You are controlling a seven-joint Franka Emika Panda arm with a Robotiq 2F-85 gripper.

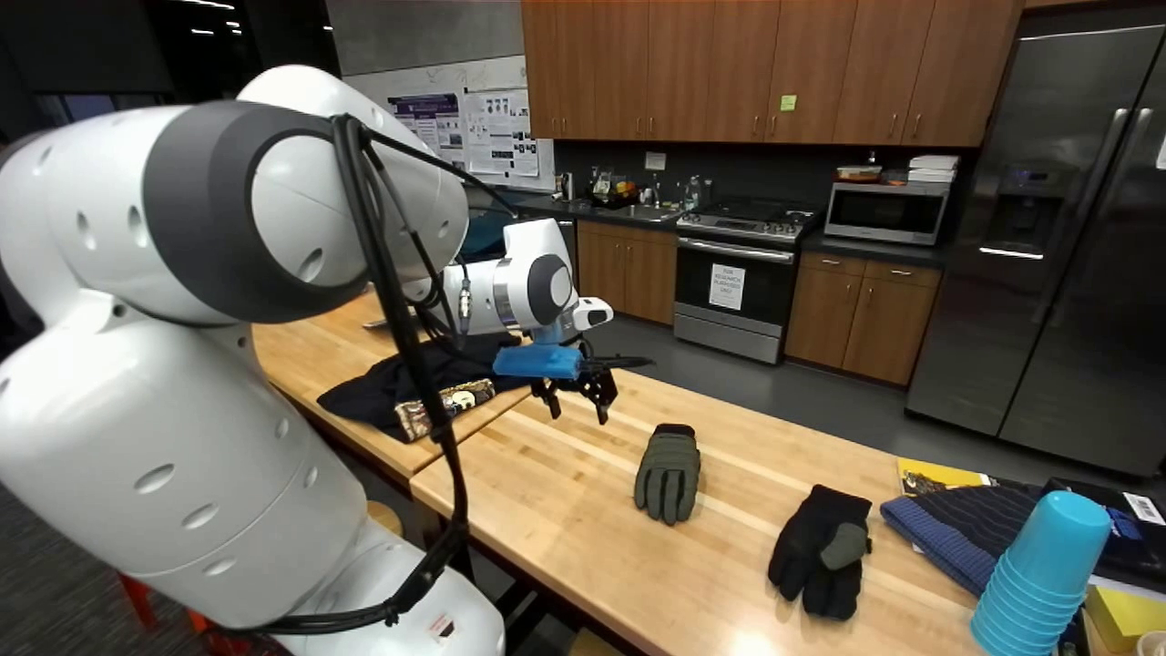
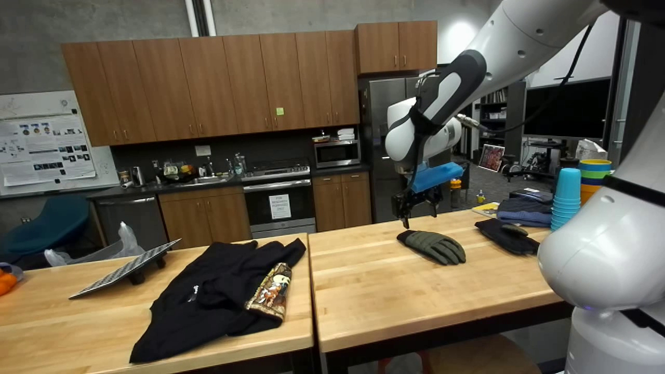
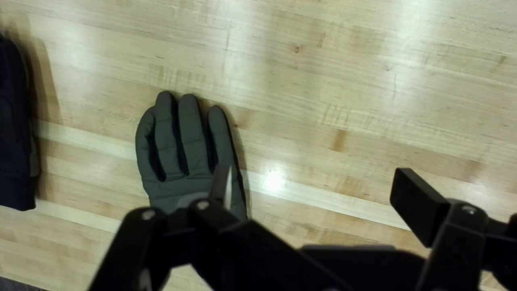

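Note:
An olive-green glove [image 1: 668,475] lies flat on the wooden table, its fingers toward the near edge in exterior view 1. My gripper hangs above the table with its fingers wide apart and only bare wood between them. In the wrist view the left finger overlaps the cuff side of the olive glove [image 3: 191,140], hiding that part. A second glove [image 1: 822,552], black with a grey-green patch, rests farther to the right; its dark edge [image 3: 14,126] shows at the left of the wrist view.
A black garment [image 2: 218,293] with a printed panel covers part of the adjoining table. Stacked blue cups [image 1: 1038,579] and a folded dark knit item [image 1: 962,525] stand at the right end. Between the olive glove and the near edge, the tabletop [image 2: 374,293] is clear.

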